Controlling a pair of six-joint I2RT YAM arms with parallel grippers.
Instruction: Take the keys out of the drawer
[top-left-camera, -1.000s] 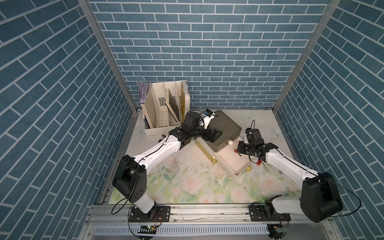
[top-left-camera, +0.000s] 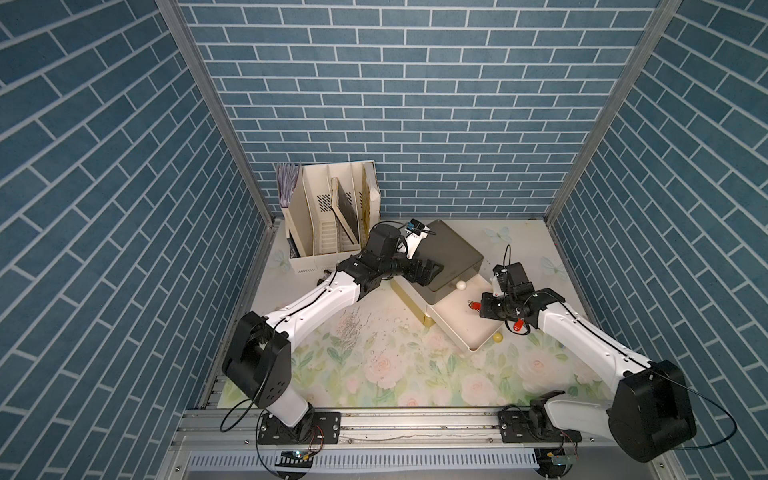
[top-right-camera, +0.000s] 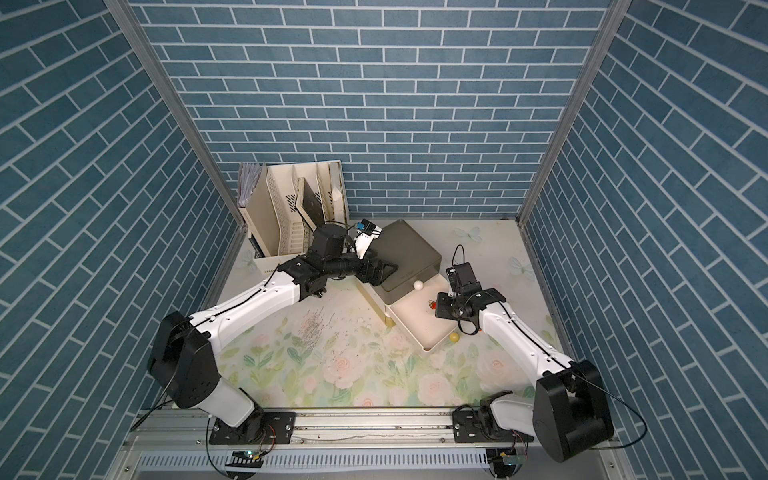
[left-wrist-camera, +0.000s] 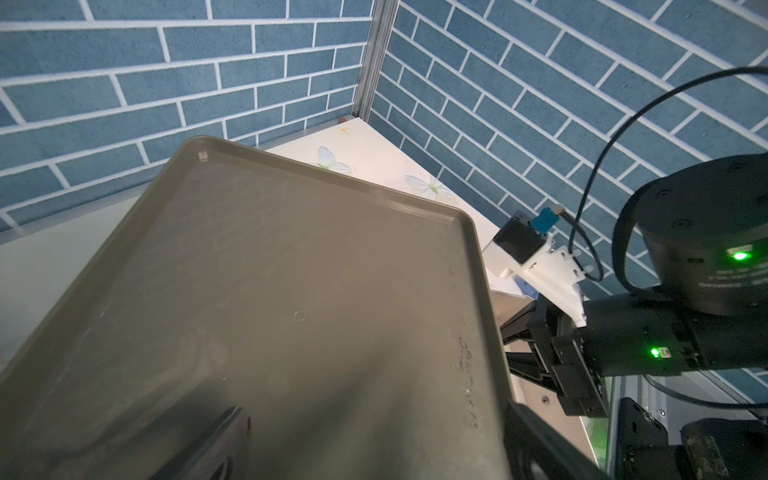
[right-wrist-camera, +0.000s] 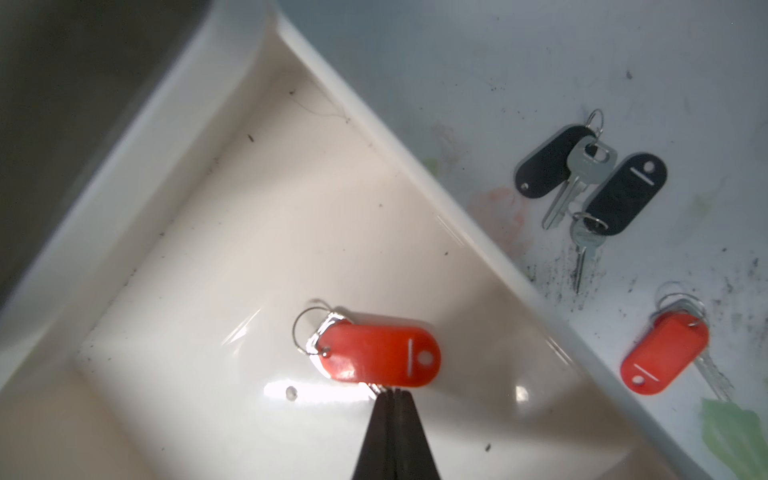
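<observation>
A key with a red tag (right-wrist-camera: 376, 356) lies in the open white drawer (right-wrist-camera: 208, 240), under the dark-topped box (top-left-camera: 440, 248). My right gripper is shut, its tips at the tag's lower edge in the right wrist view; I cannot tell whether they touch it. Outside the drawer lie two black-tagged keys (right-wrist-camera: 624, 192) and a red-tagged key (right-wrist-camera: 664, 352). My left gripper (top-left-camera: 432, 273) is over the box top, its fingers apart at the bottom of the left wrist view.
A white organiser (top-left-camera: 316, 260) stands at back left. A yellow ball (top-left-camera: 497, 337) lies outside the drawer, a pale ball (top-left-camera: 461, 285) at the box's edge. The front-left table (top-left-camera: 336, 368) is clear.
The right arm has shifted slightly right and toward the front over the drawer. My left arm has not visibly moved.
</observation>
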